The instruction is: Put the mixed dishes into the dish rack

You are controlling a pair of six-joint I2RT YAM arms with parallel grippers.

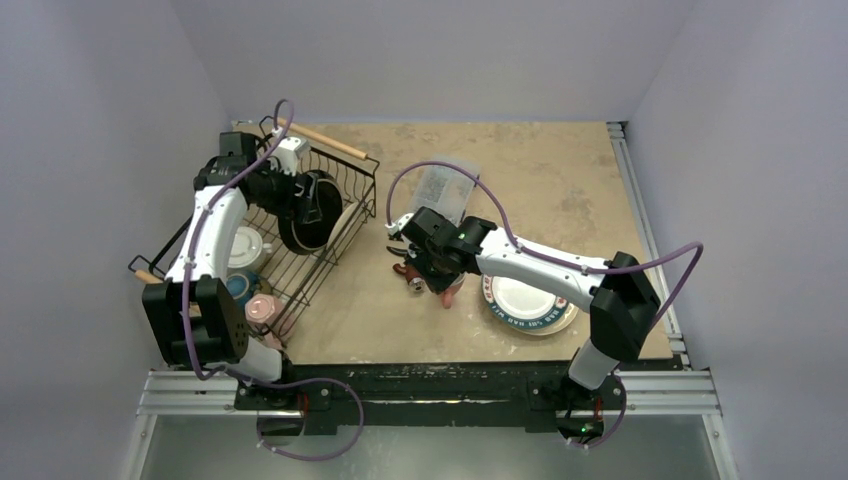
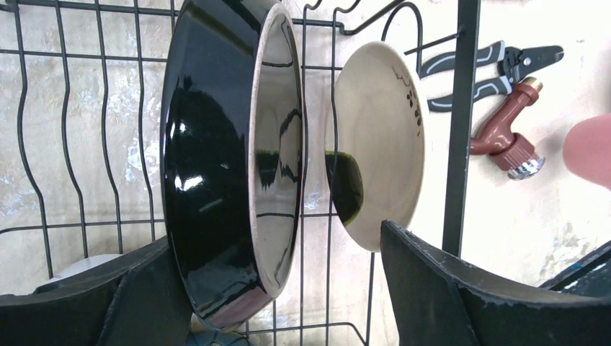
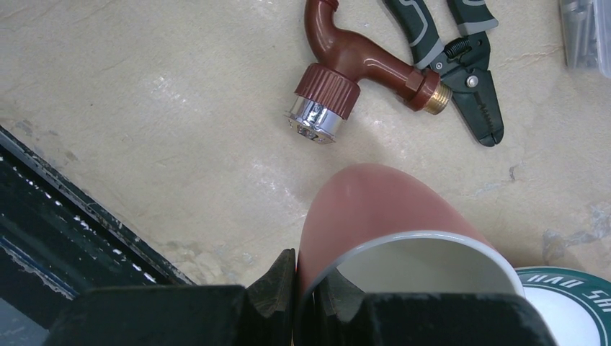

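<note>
In the left wrist view a glossy black dish (image 2: 209, 144) stands on edge in the wire rack (image 1: 300, 280), between the fingers of my open left gripper. A cream plate (image 2: 382, 122) stands beside it. My right gripper is shut on the rim of a pink cup (image 3: 382, 194), low over the counter. A stack of plates (image 1: 520, 300) lies to the right of it. A white lidded piece (image 1: 245, 250), a blue cup (image 1: 238, 285) and a pink piece (image 1: 262, 310) sit in the rack's near part.
A brown tap (image 3: 346, 58), pliers (image 3: 475, 94) and a clear box (image 3: 587, 29) lie on the counter between the rack and the plates. The counter's back right is clear. Walls enclose the sides and back.
</note>
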